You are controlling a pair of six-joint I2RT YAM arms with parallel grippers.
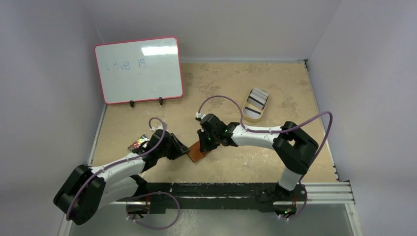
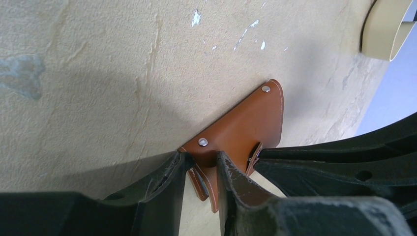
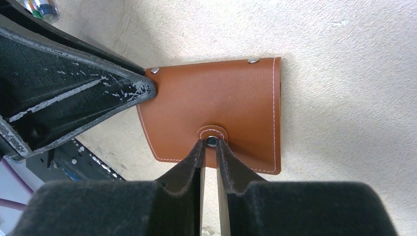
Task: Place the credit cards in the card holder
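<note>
The brown leather card holder [image 1: 196,152] lies on the table between both arms, its snap tab [image 3: 213,132] on the front flap. In the left wrist view my left gripper stands at one corner of the holder, fingers apart, with leather and the parted edges of its layers showing in the gap. My right gripper is over the snap tab, its fingers slightly apart and the metal snap visible between their tips; no firm hold shows. A clear pack of small colourful things lies partly hidden behind the left arm.
A tan box [image 1: 253,114] with light and dark contents stands at the back right. Behind the left arm a whiteboard [image 1: 140,71] stands upright. The back middle and front right of the table are bare.
</note>
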